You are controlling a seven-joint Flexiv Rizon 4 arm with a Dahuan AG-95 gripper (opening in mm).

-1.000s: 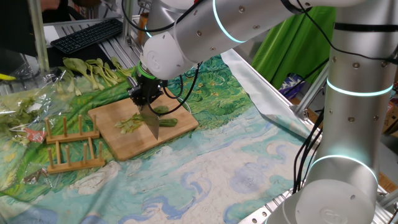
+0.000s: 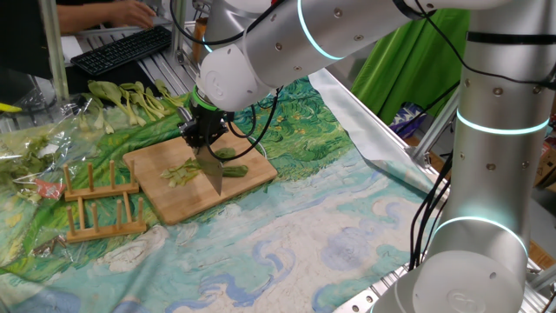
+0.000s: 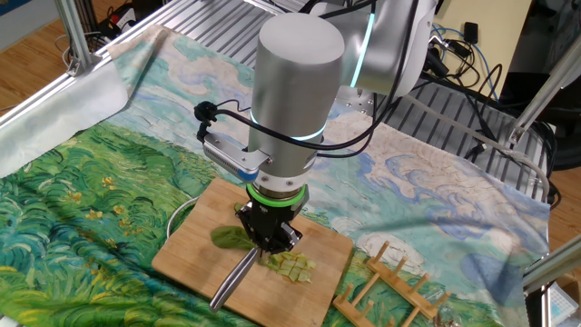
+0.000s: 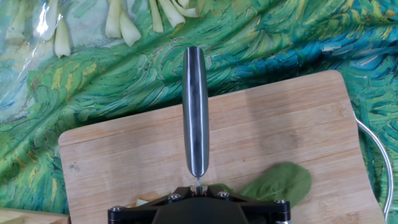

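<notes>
My gripper (image 2: 201,139) is shut on a knife over the cutting board. The knife's blade (image 2: 210,170) points down at the greens in exterior view 1, and its metal handle (image 4: 196,112) sticks out ahead of the gripper in the wrist view. On the wooden board (image 3: 195,238) lie cut green pieces (image 3: 292,266) on one side of the knife and a leafy part (image 3: 231,238) on the other. The leaf (image 4: 283,183) also shows to the right of the gripper in the wrist view. Whether the blade touches the board is hard to tell.
A wooden peg rack (image 2: 106,204) stands just left of the board. Behind are whole leafy greens (image 2: 130,100) and a clear plastic bag (image 2: 35,161) with more greens. Cloth in front of the board is clear. A person's hand (image 2: 130,13) rests near the keyboard (image 2: 122,50).
The arm, knife and greens look the same throughout. Only the person's hand at the back has moved, toward the keyboard.
</notes>
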